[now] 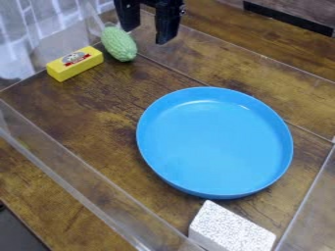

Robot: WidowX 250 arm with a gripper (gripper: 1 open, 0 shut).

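At the top centre of the camera view, the dark gripper [151, 25] hangs over the table, cut off by the frame's top edge; whether it is open or shut is unclear. Below and left of it lies a pale green textured oblong object [119, 43]. A yellow box [74, 65] with a printed label lies left of that. A large round blue plate [214, 137] fills the middle right of the table.
A white speckled block [230, 228] sits at the bottom right. Clear plastic walls run along the left and right sides. The wooden table [92, 142] is otherwise bare left of the plate and at the upper right.
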